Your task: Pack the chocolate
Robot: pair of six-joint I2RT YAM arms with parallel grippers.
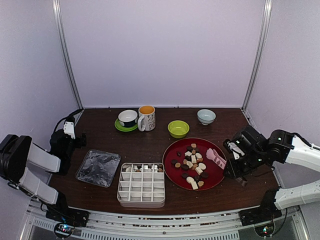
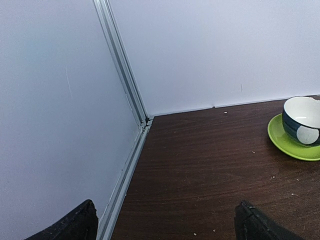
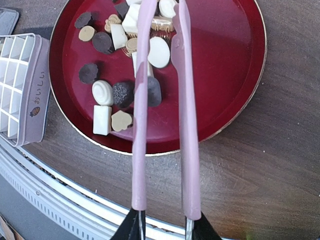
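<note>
A red plate (image 1: pixel 181 178) holds dark, white and tan chocolates, including a white oval piece (image 3: pixel 159 52). Left of it stands a white compartment box (image 1: pixel 141 192) with several pieces in its back row and the front compartments empty. My right gripper (image 1: pixel 215 156), with long pink tips, hovers over the plate's right part; in the right wrist view its fingertips reach over the chocolates, part open, with nothing clearly held between them. My left gripper stands open and empty at the table's left side.
A clear plastic lid (image 1: pixel 97 167) lies left of the box. At the back stand a dark bowl on a green saucer (image 2: pixel 283 143), a mug (image 1: pixel 147 120), a green bowl (image 1: pixel 178 129) and a pale blue bowl (image 1: pixel 206 116). The back left table is bare.
</note>
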